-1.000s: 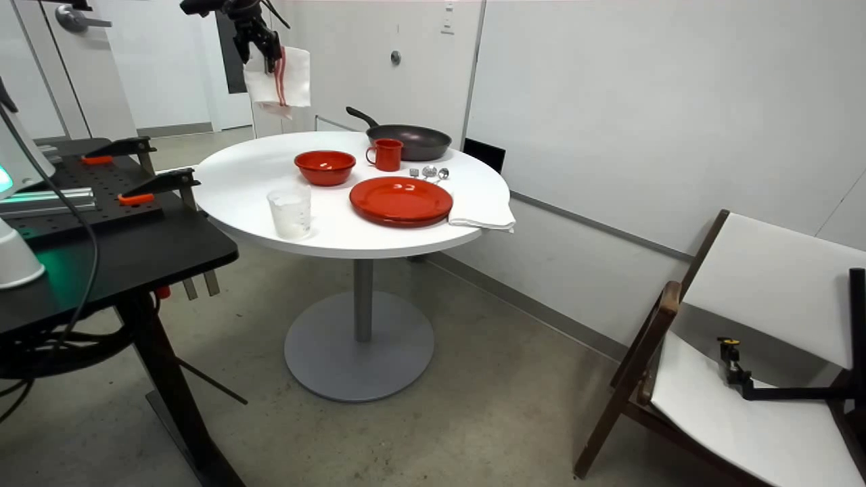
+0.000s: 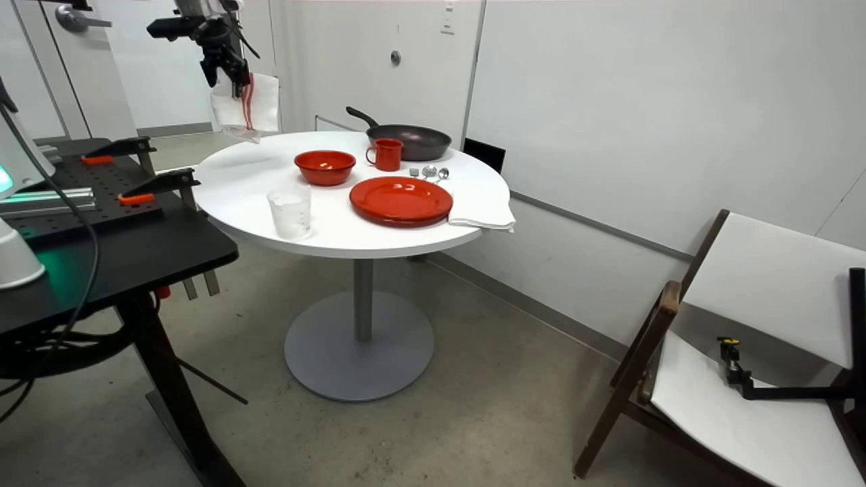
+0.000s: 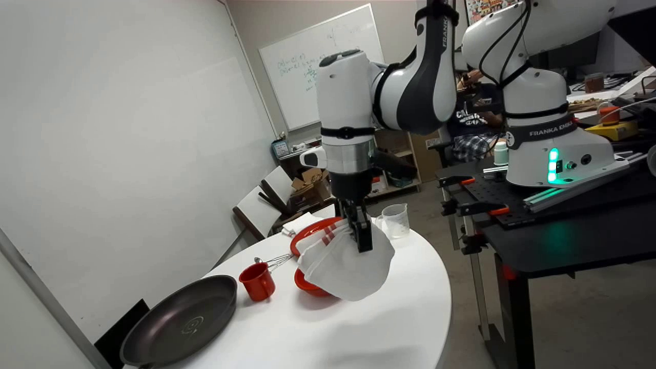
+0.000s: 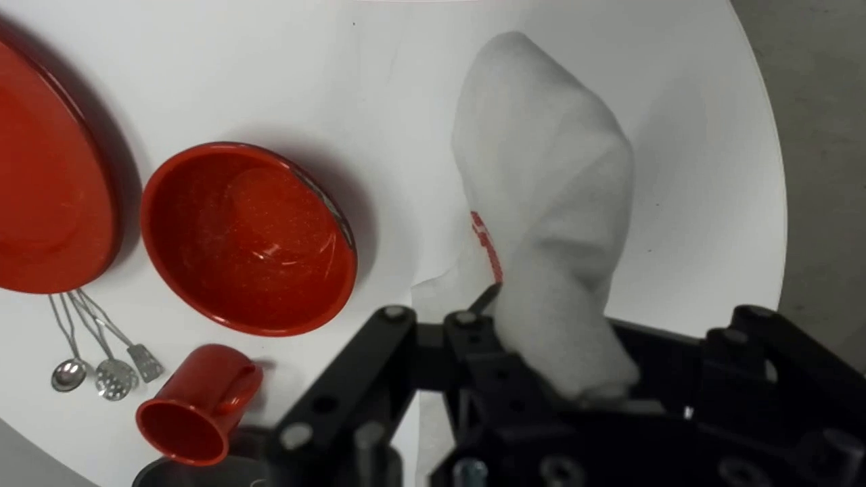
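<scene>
A white cloth (image 2: 265, 104) with red stripes hangs from my gripper (image 2: 241, 90) at the far left edge of the round table. In exterior view 2 the gripper (image 3: 364, 249) points down, its fingers shut on the cloth (image 3: 350, 270), which drapes above the tabletop. Seen from the wrist, the folded cloth (image 4: 545, 178) bulges up between the dark finger parts and covers where the fingertips meet. Its lower hem seems close to the table's height; whether it touches I cannot tell.
On the white table (image 2: 252, 174) stand a red bowl (image 2: 325, 168), red mug (image 2: 385, 154), black pan (image 2: 414, 142), clear cup (image 2: 290, 212), stacked red plates (image 2: 401, 199), small utensils (image 2: 429, 172) and another white cloth (image 2: 482, 210). Bare tabletop lies right of the bowl (image 4: 247, 239) in the wrist view.
My gripper, with the cloth hanging from it, has come down and moved left in exterior view 1. Things on the table have stayed where they were.
</scene>
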